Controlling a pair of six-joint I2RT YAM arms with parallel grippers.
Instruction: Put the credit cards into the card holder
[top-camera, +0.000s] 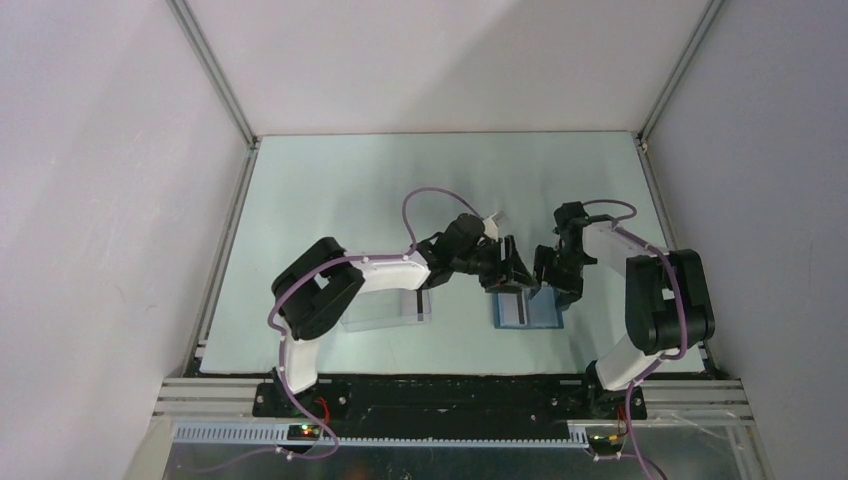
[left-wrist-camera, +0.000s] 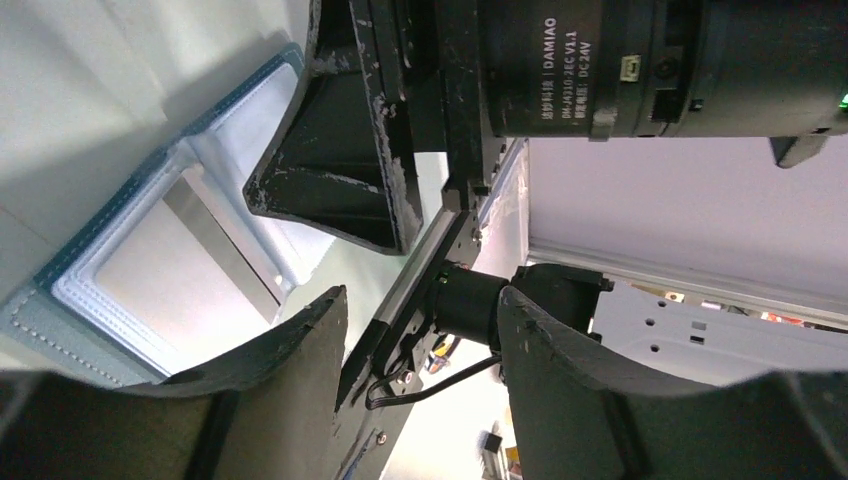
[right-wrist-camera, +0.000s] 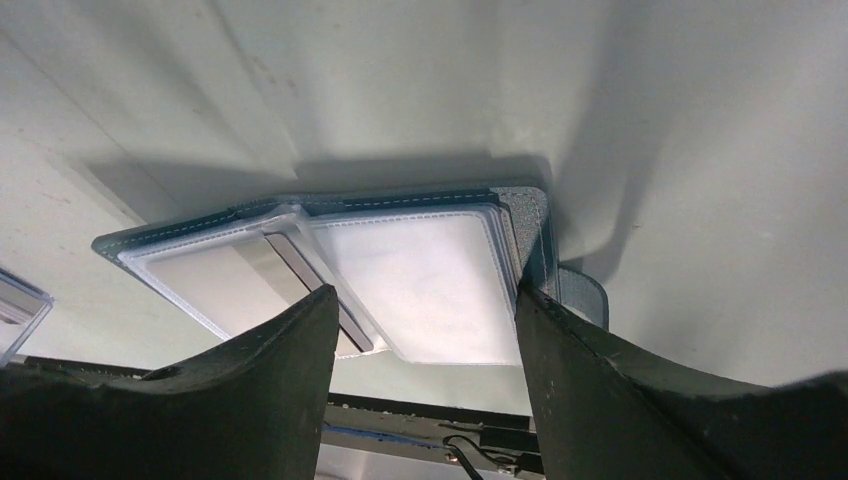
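Note:
The blue card holder (top-camera: 545, 327) lies opened out on the table, right of centre. Its left clear sleeve holds a white card with a grey stripe (right-wrist-camera: 215, 285), while a plain white panel (right-wrist-camera: 420, 280) fills the right sleeve. Over the holder's left half hovers my left gripper (top-camera: 512, 286), open and empty. My right gripper is open too, its fingers apart above the holder; one fingertip (right-wrist-camera: 535, 305) is at the holder's right edge. Whether it touches there I cannot tell. In the left wrist view, a black right-gripper finger (left-wrist-camera: 320, 190) covers part of the holder.
A clear tray (top-camera: 375, 322) with a striped white card (top-camera: 410, 302) inside stands to the left, partly beneath my left arm. Both grippers are close together over the holder. The back of the table (top-camera: 400, 160) is free.

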